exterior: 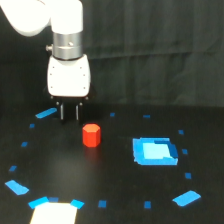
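Observation:
A red block with a hexagonal outline sits on the dark table, left of the middle. Behind it and a little to its left hangs my gripper, pointing down from the white arm. Its two dark fingers stand apart, with nothing visible between them. A clear gap separates the gripper from the block.
Right of the block is a white square with a blue tape border. A pale square patch is cut off by the bottom edge. Blue tape marks are scattered over the table, which is otherwise clear.

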